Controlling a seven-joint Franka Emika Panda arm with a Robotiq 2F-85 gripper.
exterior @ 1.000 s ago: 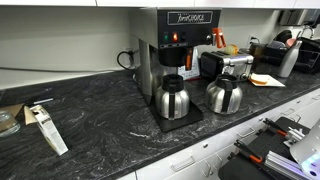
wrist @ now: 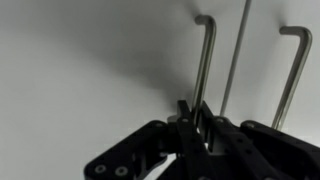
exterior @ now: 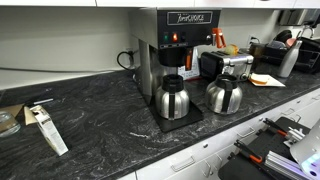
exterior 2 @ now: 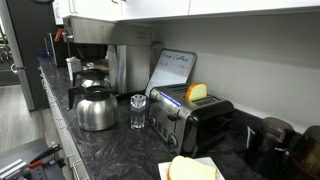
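Observation:
In the wrist view, a metal bar handle (wrist: 207, 55) stands out from a white cabinet front (wrist: 90, 60). My gripper is shut on this handle, its dark fingertips closed around the bar's lower part. The handle's far end bends back to the panel; the near end is hidden by the gripper. To its right, across a narrow seam, a second, matching handle (wrist: 294, 70) is free of the fingers. Neither exterior view shows the gripper clearly.
Above the white drawers, the dark counter (exterior: 80, 105) holds a coffee maker (exterior: 178, 45), a steel carafe (exterior: 224, 95) near the front edge and a toaster (exterior 2: 190, 115). Bread (exterior 2: 192, 168) lies on a white sheet. The arm (exterior: 307, 150) is at the right edge.

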